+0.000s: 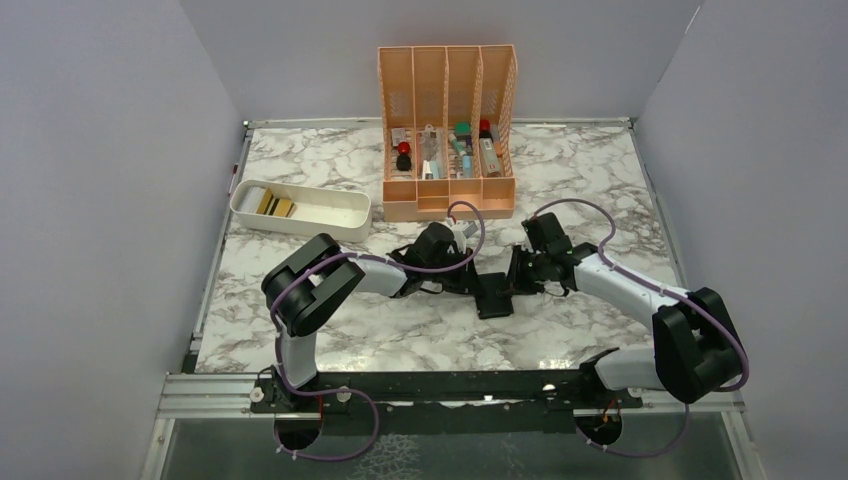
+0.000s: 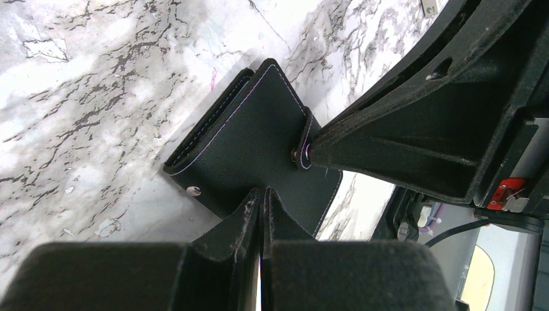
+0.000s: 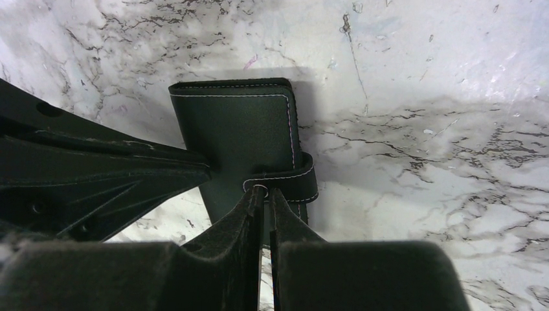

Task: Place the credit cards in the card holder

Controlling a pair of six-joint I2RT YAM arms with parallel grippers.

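Observation:
The black card holder [image 1: 494, 297] lies folded over on the marble table between my two grippers. Its strap [image 3: 294, 184] bends round one long edge, and a metal snap stud [image 2: 193, 191] shows on the cover, apart from the strap. My right gripper is shut on the strap's free end, at its snap. My left gripper is shut with its tips against the cover; nothing shows between them. No credit card shows at the holder, and its inside is hidden.
A white bin [image 1: 345, 222] at the left holds yellow-and-black flat items [image 1: 275, 205]. Behind my grippers stands an orange divided rack [image 1: 448, 205] with small goods. The table in front of the holder is clear.

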